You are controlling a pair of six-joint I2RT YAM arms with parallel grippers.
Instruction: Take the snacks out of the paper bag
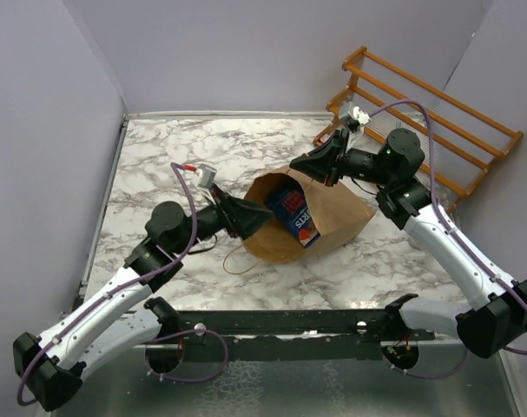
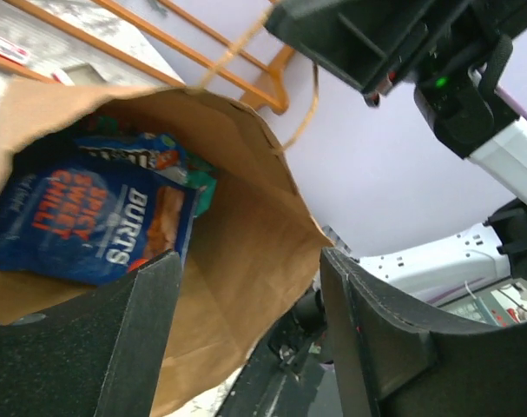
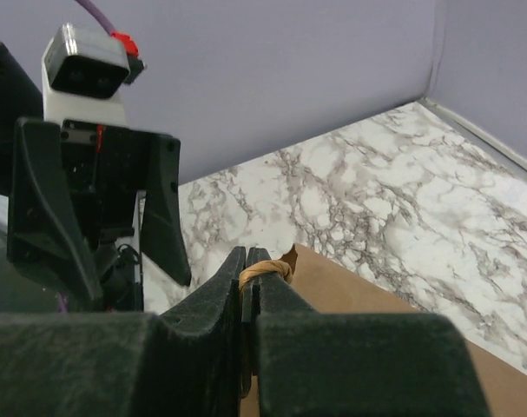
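The brown paper bag lies tipped on the marble table, its mouth facing my left arm. Inside it, a blue Burts snack packet shows, with another colourful packet behind. My left gripper is at the bag's mouth, its fingers part open; in the left wrist view nothing is between its fingers, and the blue packet lies ahead. At the bag's upper edge, my right gripper is shut on the twisted paper handle. The bag's inner depth is partly hidden.
A wooden rack leans at the back right. The table's left side is bare marble.
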